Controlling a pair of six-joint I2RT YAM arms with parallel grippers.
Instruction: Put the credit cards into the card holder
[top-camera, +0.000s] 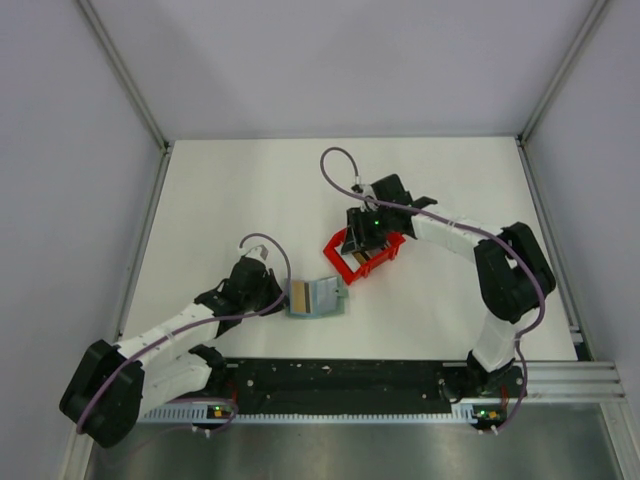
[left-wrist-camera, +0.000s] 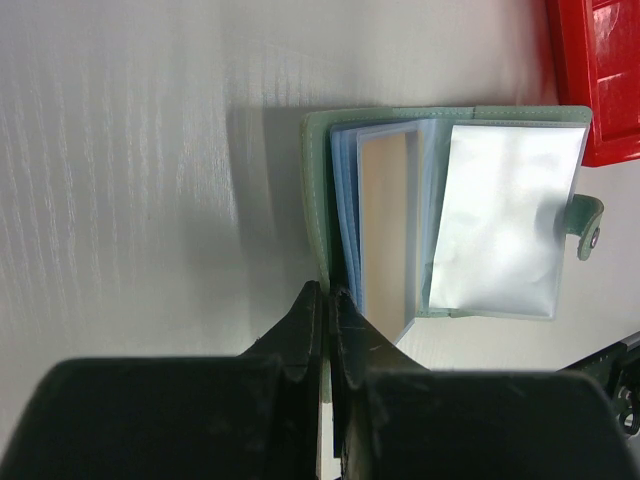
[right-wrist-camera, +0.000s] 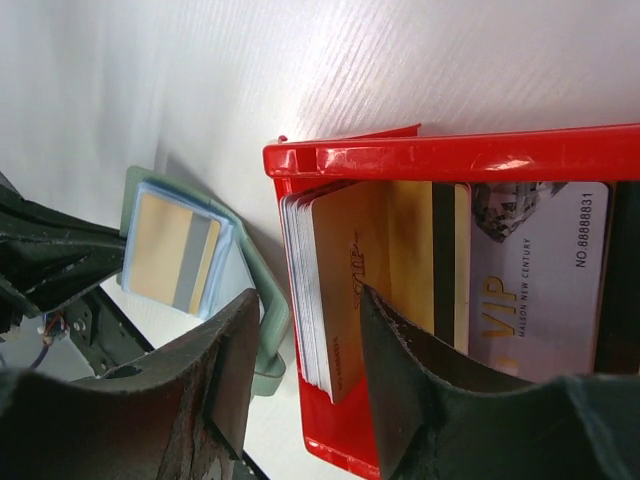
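Observation:
The green card holder lies open near the front of the table. In the left wrist view, a tan card shows in its clear sleeves, beside a white panel. My left gripper is shut on the holder's left edge, a thin green strip showing between its fingers. Over the red tray my right gripper stands open. Between and beyond its fingertips leans a stack of white-edged gold cards. No contact between fingers and cards can be made out.
Behind the stack, more cards sit in the tray, among them a silver VIP card. A snap tab sticks out from the holder's right side. The table's back and left areas are clear.

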